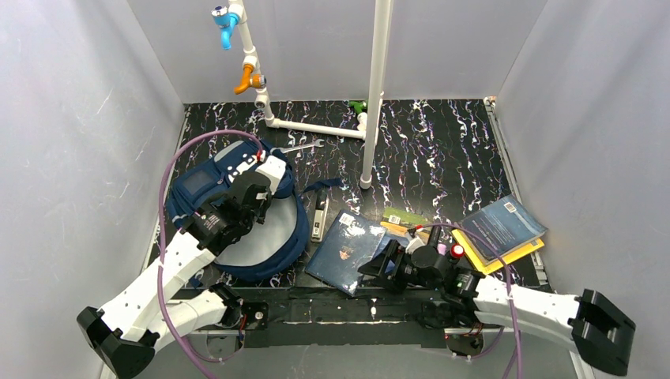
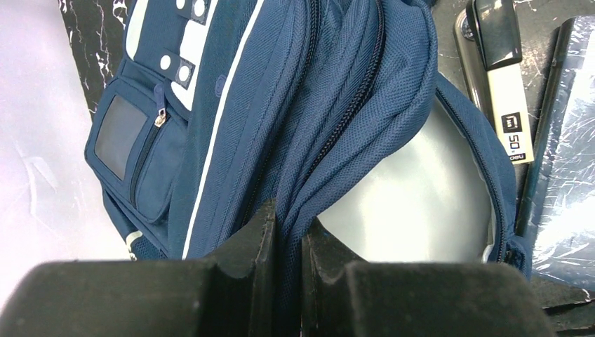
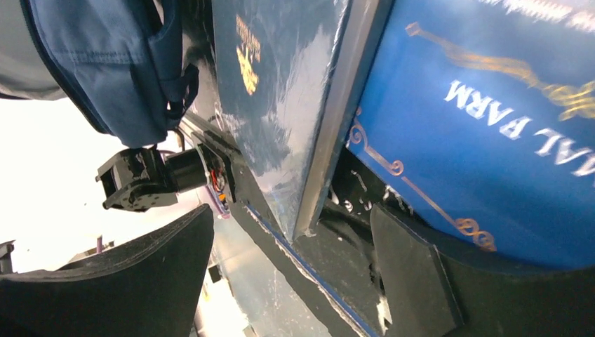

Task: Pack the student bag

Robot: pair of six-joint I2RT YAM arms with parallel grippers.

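The navy bag (image 1: 272, 258) lies open at the left, its pale grey inside (image 2: 421, 193) showing. My left gripper is shut on a fold of the bag's zipped flap (image 2: 365, 105), holding it drawn back. A dark blue book (image 1: 346, 249) lies flat right of the bag. At that book's right side, low over the floor, my right gripper stands open with nothing gripped. Between its spread fingers, the right wrist view shows the thick edge of the dark book (image 3: 284, 105); a brighter blue book (image 3: 484, 140) lies beside it.
A box cutter (image 1: 319, 216) lies between bag and dark book, a wrench (image 1: 304, 147) behind the bag. More books (image 1: 506, 225) are stacked at the right. A white pipe (image 1: 375, 103) stands mid-back; floor right of it is clear.
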